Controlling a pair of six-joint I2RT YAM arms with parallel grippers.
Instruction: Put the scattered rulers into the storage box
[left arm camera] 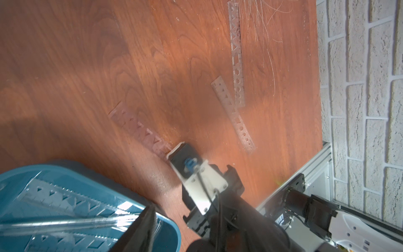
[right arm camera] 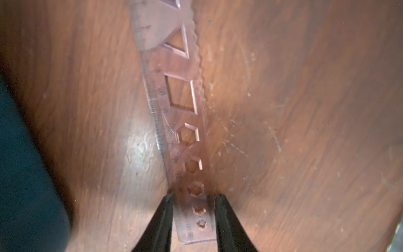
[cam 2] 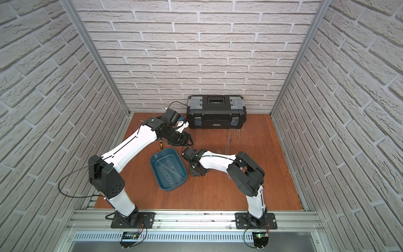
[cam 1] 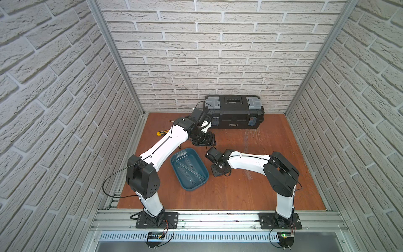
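Note:
Between the fingers of my right gripper lies the near end of a clear pinkish ruler point(right arm camera: 180, 90) on the table; the fingers are part open, close to both its edges. In the left wrist view, this ruler's far part point(left arm camera: 138, 130) shows beside my right arm. Two more clear rulers lie further right: one point(left arm camera: 233, 113) slanted, another point(left arm camera: 236, 50) lengthwise. The blue storage box point(cam 1: 173, 164) holds several clear rulers. My left gripper point(cam 1: 212, 140) hovers behind the box's right corner, part open, with nothing seen between its fingers.
A large black toolbox point(cam 1: 233, 117) stands at the back. A yellow cutter point(cam 1: 162, 133) lies at the back left, partly hidden by my left arm. The table's right side point(cam 1: 281, 168) holds free room.

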